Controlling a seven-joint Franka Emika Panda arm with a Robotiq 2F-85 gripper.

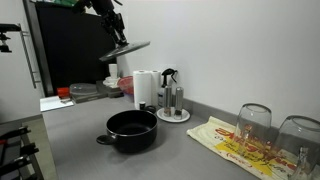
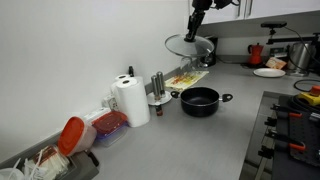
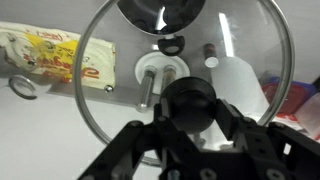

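A round glass lid hangs high above the counter, tilted in exterior view 1, with my gripper shut on its dark knob. In exterior view 2 the lid is up over the counter near the pot. The wrist view has the lid's knob between my fingers, and the rim circles most of the picture. Below stands an uncovered black pot with two handles; in the wrist view part of the pot shows through the glass at the top. The lid is apart from the pot.
Behind the pot are paper towel rolls and a white plate with grinders and bottles. Two upturned glasses stand by a yellow cloth at right. The counter in front of the pot is clear.
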